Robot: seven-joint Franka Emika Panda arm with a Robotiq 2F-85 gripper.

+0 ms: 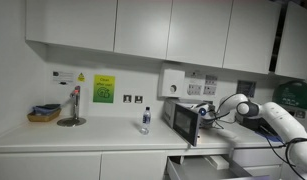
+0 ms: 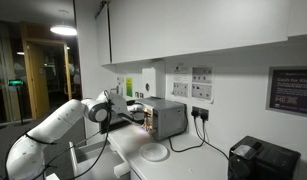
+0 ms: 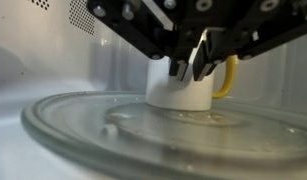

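Note:
In the wrist view, a white mug with a yellow handle stands upright on the round glass turntable inside the microwave. Directly in front of it is my gripper, whose two fingertips are close together with only a narrow gap between them. They overlap the mug's upper part in this view and hide its rim; whether they touch or clasp it cannot be told. The microwave has its door swung open, and my arm reaches in past it.
A white plate lies on the counter beside the microwave. Below the counter, a drawer is pulled out. A bottle stands left of the microwave, and a black appliance sits farther along. Bare counter stretches toward the tap.

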